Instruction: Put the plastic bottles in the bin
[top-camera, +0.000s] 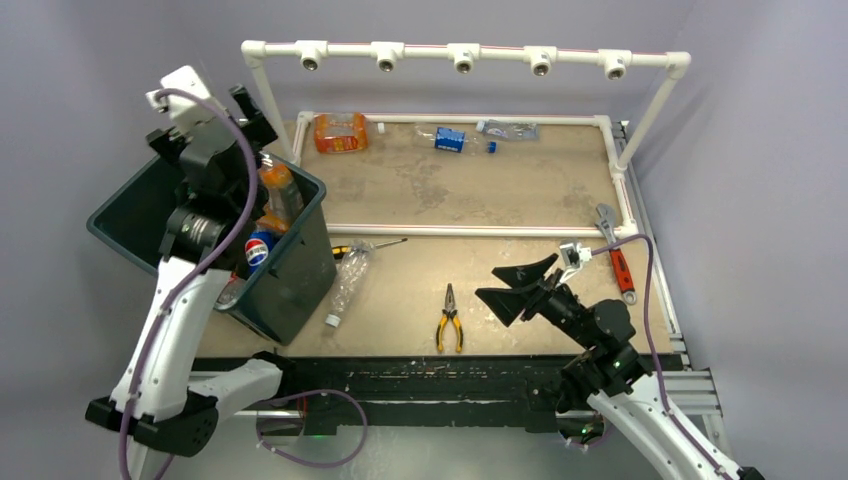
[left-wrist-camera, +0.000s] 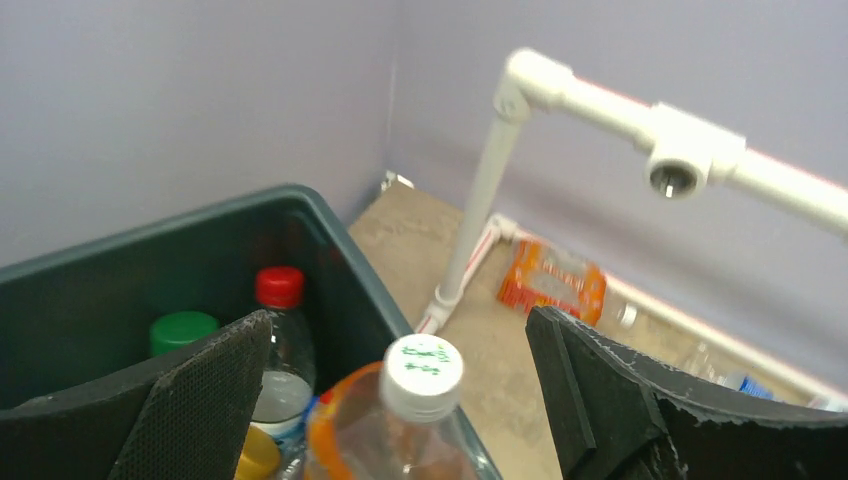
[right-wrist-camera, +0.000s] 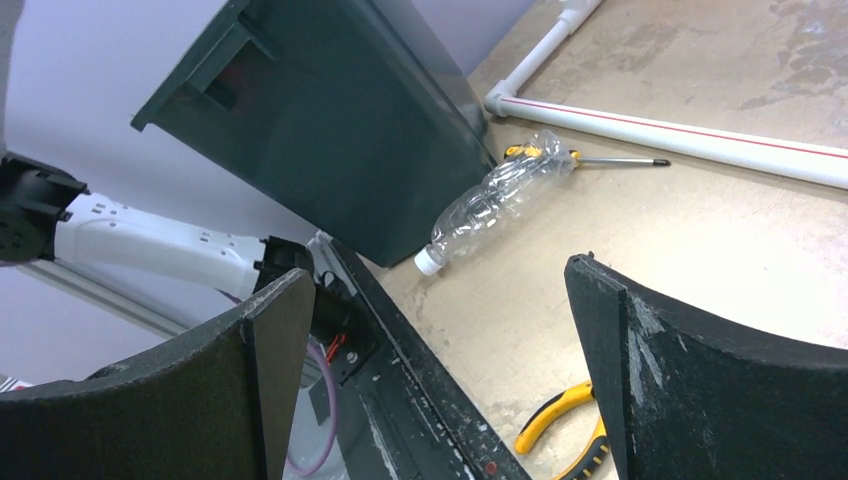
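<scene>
A dark green bin (top-camera: 300, 295) at the left holds bottles, among them a red-capped bottle (left-wrist-camera: 285, 340) and a white-capped one (left-wrist-camera: 400, 420). My left gripper is open above it, the white cap showing between its fingers. A clear crumpled bottle (top-camera: 350, 280) lies beside the bin. An orange-labelled bottle (top-camera: 340, 133), a blue-labelled bottle (top-camera: 449, 140) and another clear bottle (top-camera: 508, 130) lie along the back of the pipe frame. My right gripper (top-camera: 510, 290) stands open at lower right, nothing between its fingers.
Pliers (top-camera: 450, 325), a screwdriver (top-camera: 390, 243) and an adjustable wrench (top-camera: 622, 265) lie on the board. A white pipe rail (top-camera: 420, 49) with several fittings stands raised at the back.
</scene>
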